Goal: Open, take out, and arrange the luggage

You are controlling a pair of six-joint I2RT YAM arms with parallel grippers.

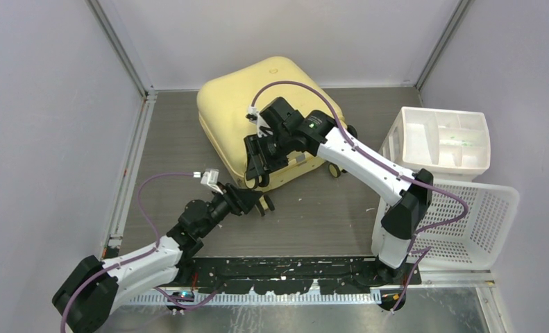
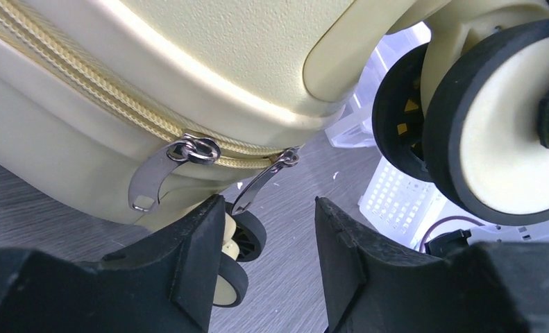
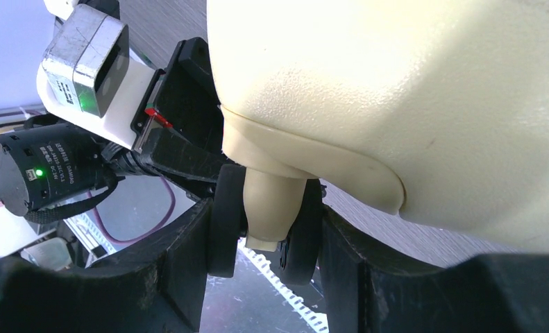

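The pale yellow suitcase lies on the floor at the back centre. In the left wrist view two metal zipper pulls show, a larger one and a smaller one, at the zipper's corner above the wheels. My left gripper stands part open at the smaller pull, whose tip is by the left finger. My right gripper is shut on a cream corner piece of the suitcase, apparently the wheel housing, seen between its fingers in the right wrist view.
A white compartment tray and a white perforated basket stand at the right. Bare floor shows left of the suitcase. The left arm sits close below my right gripper.
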